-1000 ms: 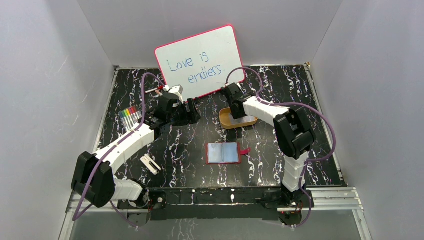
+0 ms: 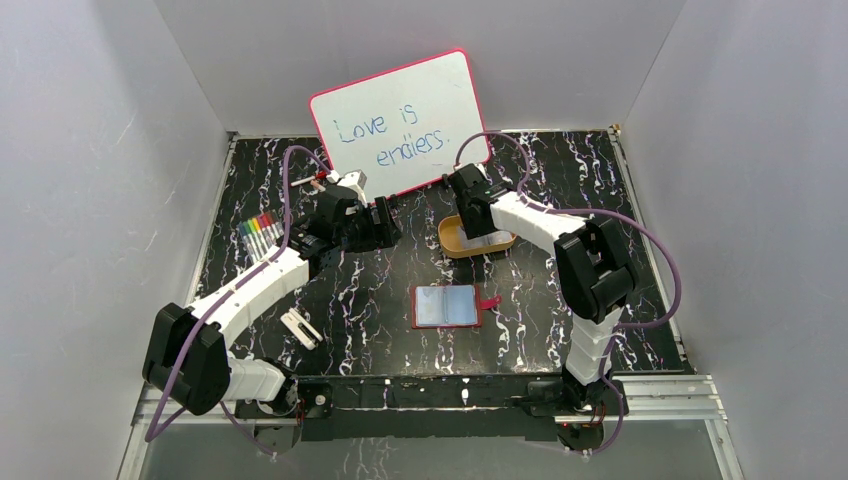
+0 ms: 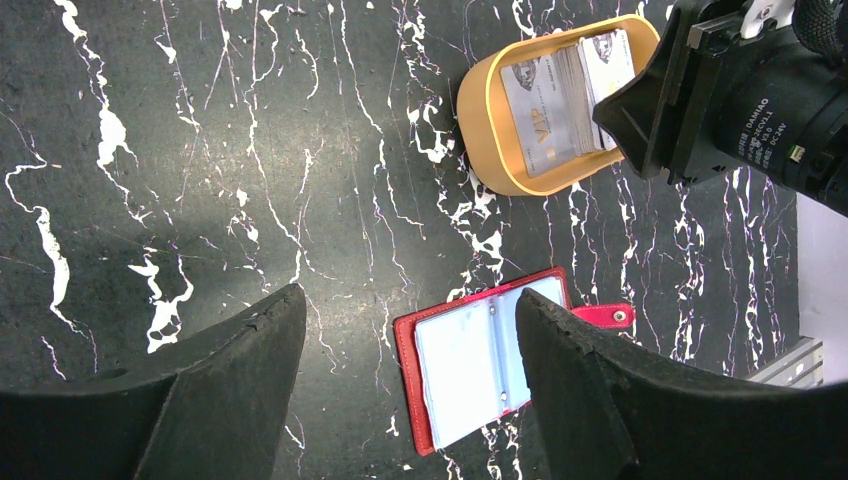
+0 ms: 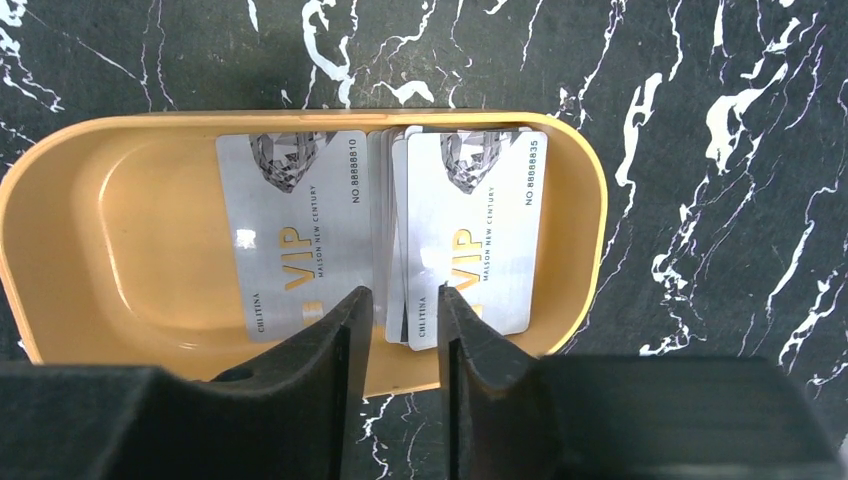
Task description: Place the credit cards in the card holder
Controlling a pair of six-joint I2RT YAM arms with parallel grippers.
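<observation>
White and silver VIP cards (image 4: 300, 240) lie in an orange oval tray (image 4: 130, 120). Another card (image 4: 475, 230) sits at the right end, with edges of several more stacked between the two. Over the tray, near the cards' lower edges, my right gripper is partly open. Its fingers are on either side of the overlapping card edges, and no card is visibly clamped between them. The card holder (image 3: 405, 360), red with clear sleeves, lies open on the table. My left gripper is open and empty, left of the tray in the top view.
A whiteboard (image 2: 400, 120) with writing stands at the back. Several coloured markers (image 2: 262, 232) lie at the left, and a white clip-like object (image 2: 301, 328) at the front left. Dark marbled table is bare around the card holder.
Above the tray, my right arm has shifted very slightly to the right. The left arm, tray and card holder stay where they were.
</observation>
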